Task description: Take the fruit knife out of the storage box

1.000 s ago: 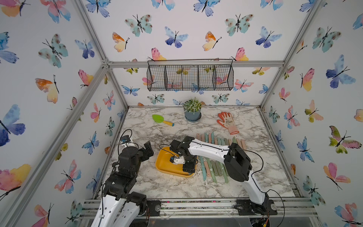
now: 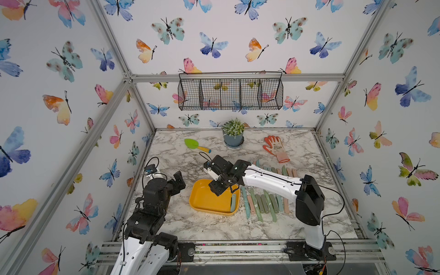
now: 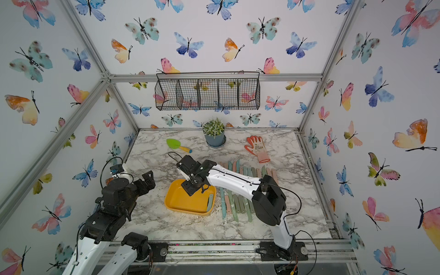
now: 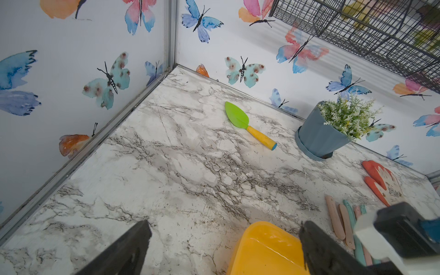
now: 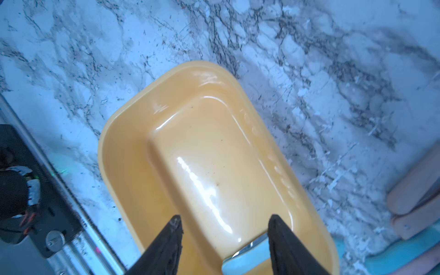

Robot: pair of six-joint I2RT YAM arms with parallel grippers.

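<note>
The yellow storage box (image 2: 206,201) sits on the marble tabletop. At its right end lies a pale teal fruit knife (image 2: 233,201), partly below my right gripper's fingers in the right wrist view (image 5: 247,259). My right gripper is above the box, its fingers apart; whether anything touches them is unclear, but the knife rests on the box floor. My left gripper (image 2: 178,183) stands raised left of the box, its fingers (image 4: 128,249) blurred at the bottom of the left wrist view.
Several pastel knives (image 2: 270,206) lie right of the box. A trowel (image 4: 238,114), potted plant (image 2: 232,135) and glove (image 2: 277,149) are at the back, below a wire basket (image 2: 229,94). The back-left tabletop is clear except for the trowel.
My right gripper has risen from down in the box's right end, uncovering the knife there. The left arm has not visibly moved.
</note>
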